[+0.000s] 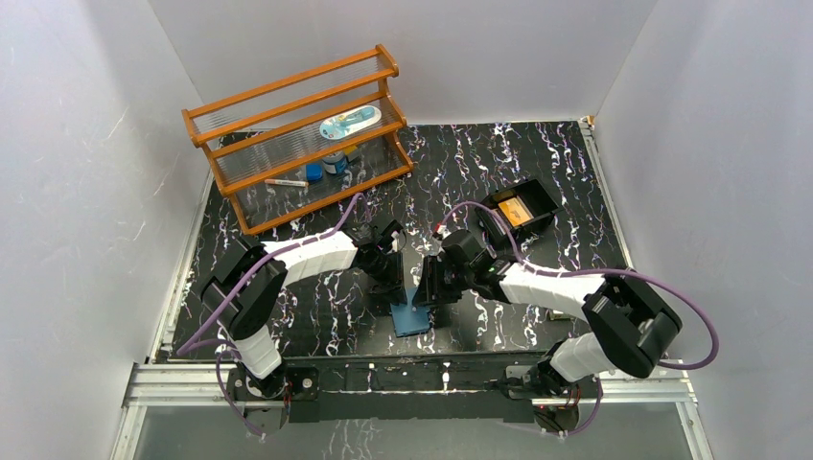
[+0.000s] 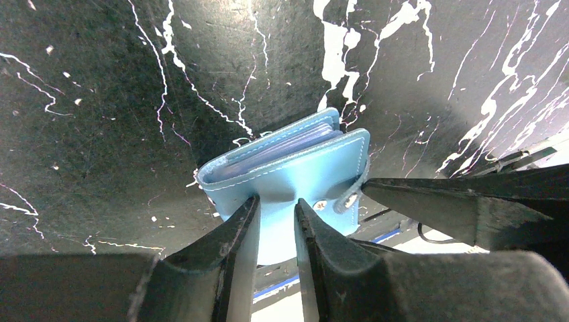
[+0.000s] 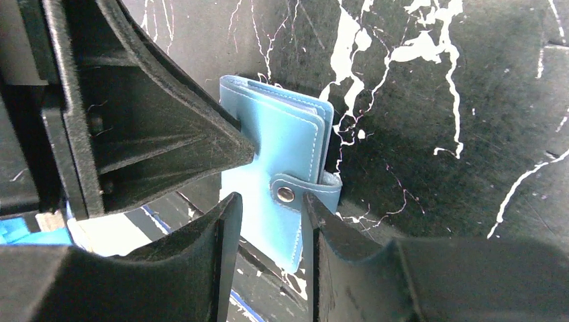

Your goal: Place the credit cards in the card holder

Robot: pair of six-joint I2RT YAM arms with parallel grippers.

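Note:
A light blue card holder [image 1: 410,321] with a snap strap lies on the marble table at front centre, both grippers over it. In the left wrist view its top pocket [image 2: 288,168] shows pale sleeves. My left gripper has its fingertips at the holder's front, a narrow gap between them. My right gripper is by the snap strap [image 3: 285,194], fingertips apart, strap visible between them. Whether either pinches anything is unclear. No separate card can be made out.
A wooden-framed rack [image 1: 288,81] with small items stands at back left. A black open box [image 1: 537,196] with an orange item is at the right. The table's back centre is clear.

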